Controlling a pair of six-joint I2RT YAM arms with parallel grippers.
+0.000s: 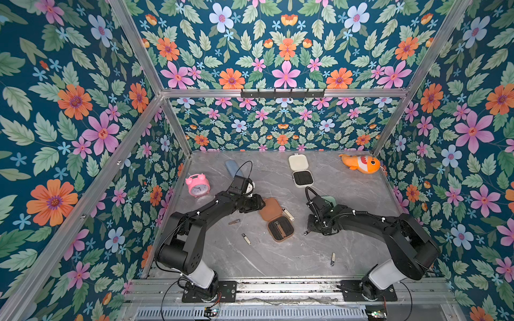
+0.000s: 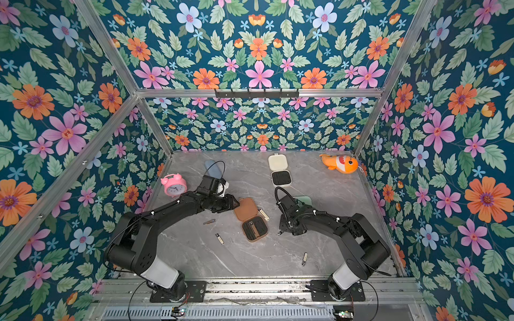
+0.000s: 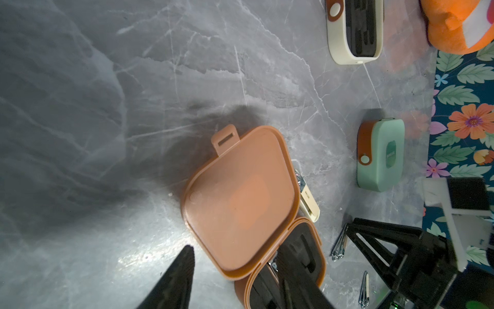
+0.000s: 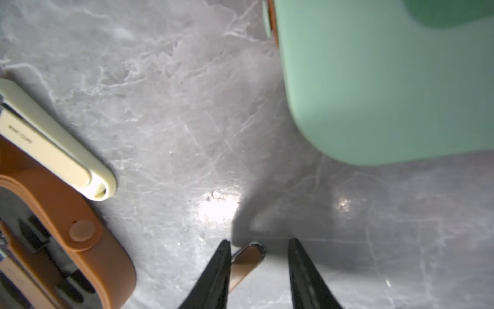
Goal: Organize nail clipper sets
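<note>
The brown case stands open, its lid [image 3: 241, 200] spread flat and one clipper in its dark tray [image 1: 280, 228]. At the lid's left edge my left gripper is open, nothing held. Low over the table, my right gripper has its fingers parted; a brown-handled metal tool [image 4: 246, 263] shows between them, close to the left finger, its lower end hidden. A cream clipper [image 4: 56, 149] rests against the brown case. The closed green case [image 4: 386, 77] is just beyond the right gripper. At the back, the cream case [image 1: 302, 178] is open with an empty-looking tray.
Loose small tools lie in front: a brown one [image 1: 234, 221], a pale one [image 1: 246, 239] and another [image 1: 332, 259] at front right. A blue case [image 1: 233, 167], pink clock [image 1: 198, 185] and orange plush [image 1: 361, 163] sit farther back. The front middle is mostly bare.
</note>
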